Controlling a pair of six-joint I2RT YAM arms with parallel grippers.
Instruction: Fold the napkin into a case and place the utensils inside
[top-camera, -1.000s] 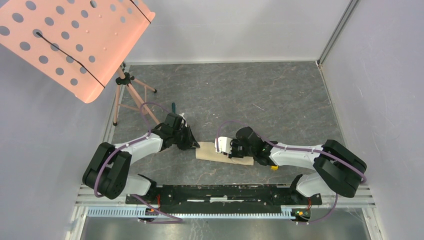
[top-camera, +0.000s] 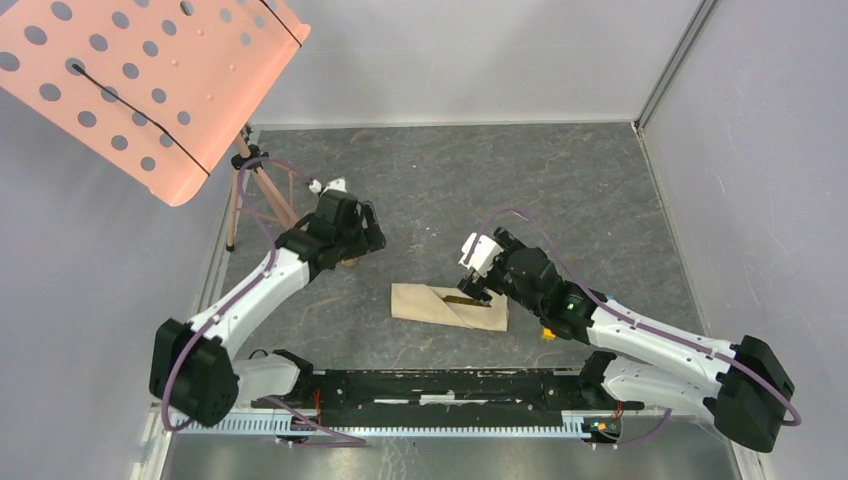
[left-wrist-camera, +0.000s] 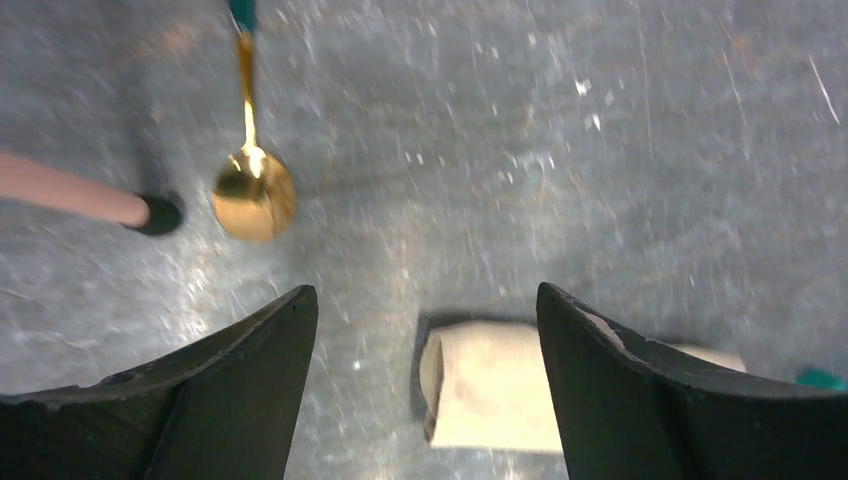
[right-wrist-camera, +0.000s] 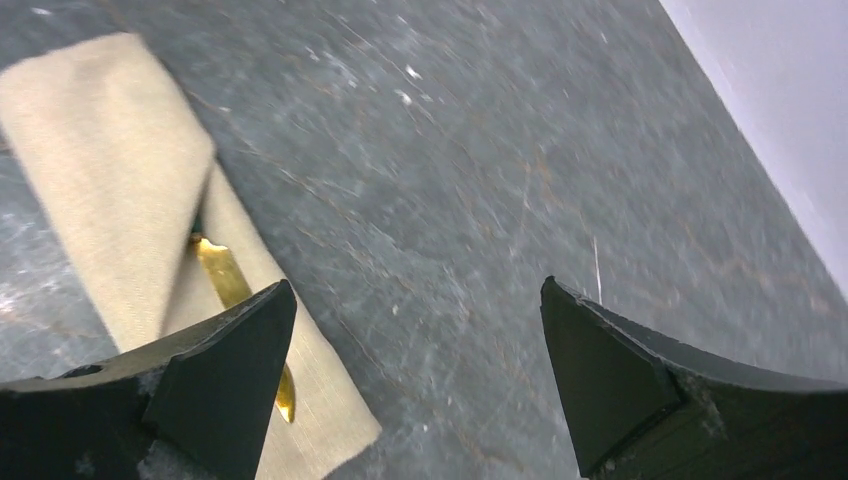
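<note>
The beige napkin (top-camera: 425, 303) lies folded into a long flat case on the floor, a diagonal flap across its middle. A gold knife (right-wrist-camera: 225, 275) rests in it, its handle end under the flap and its blade bare on the lower layer. My right gripper (top-camera: 490, 264) is open above the right part of the case, nothing between its fingers. Open and empty, my left gripper (top-camera: 374, 228) hangs beyond the case's left end. A gold spoon (left-wrist-camera: 254, 197) with a dark green handle (left-wrist-camera: 243, 14) lies on the floor ahead of it in the left wrist view.
Tripod legs (top-camera: 270, 190) stand at the left, one foot close to the spoon. A yellow block (top-camera: 548, 334) sits right of the case by the right arm; a green block (left-wrist-camera: 820, 379) shows past the napkin. The floor behind is clear up to the wall.
Both grippers have opened and risen away. The right one has moved right; the left has moved from the napkin's end towards the spoon.
</note>
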